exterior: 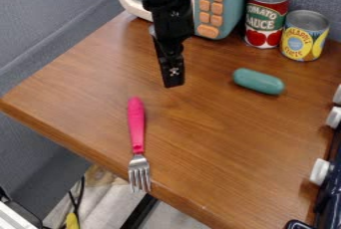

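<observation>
My black gripper (172, 74) hangs over the back middle of the wooden table (80, 104), in front of a toy microwave (220, 4); whether its fingers are open or shut is not clear. A pink-handled fork (136, 133) lies toward the front left, tines toward me. A teal cylindrical object (258, 81) lies right of the gripper, apart from it.
A tomato sauce can (265, 19) and a yellow can (304, 38) stand at the back right. A dark appliance with white knobs (326, 193) lines the right edge. The table's middle and front right are clear.
</observation>
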